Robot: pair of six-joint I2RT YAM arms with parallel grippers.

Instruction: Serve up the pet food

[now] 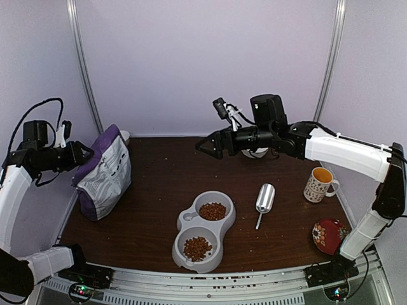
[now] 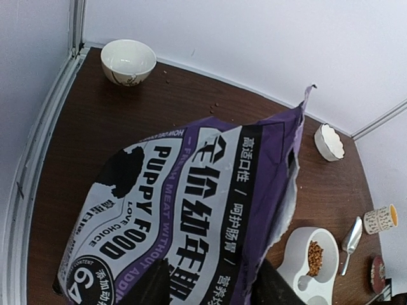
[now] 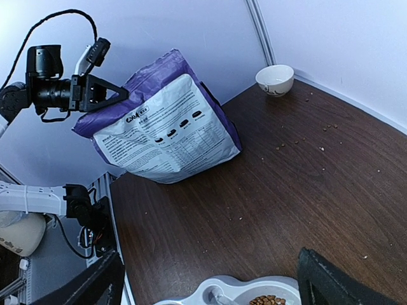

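Note:
The purple and white puppy food bag (image 1: 107, 175) stands at the left of the table. My left gripper (image 1: 88, 151) is at its purple top edge; in the left wrist view its fingers (image 2: 154, 284) are spread, with bag surface showing between and beyond them. Whether they touch the bag is hard to tell. The grey double bowl (image 1: 189, 219) sits at the front middle, brown kibble in both hollows. A metal scoop (image 1: 265, 199) lies to its right. My right gripper (image 1: 203, 147) hangs open over the back middle, nothing between its fingers.
A patterned mug (image 1: 318, 186) and a red floral object (image 1: 329, 235) stand at the right. One white bowl (image 2: 128, 62) is behind the bag, another white bowl (image 2: 329, 142) at the back. Stray kibble dots the table (image 1: 162, 171), whose middle is otherwise clear.

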